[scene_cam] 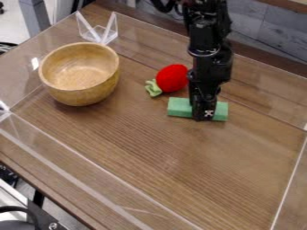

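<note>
The black robot arm reaches down from the top centre, with its gripper [203, 108] low over a light green block [181, 107] lying on the wooden table [144, 171]. The fingers overlap the middle and right part of the block, partly hiding it; whether they hold it or how far they are apart is hard to tell. A red object [171, 77], like a tomato or strawberry, lies just left of the arm, with a small green piece [155, 88] at its lower left.
A wooden bowl [79, 90] sits at the left. A clear plastic item [99, 30] is near the top left edge. A grey wall [264, 36] borders the back right. The front and right of the table are clear.
</note>
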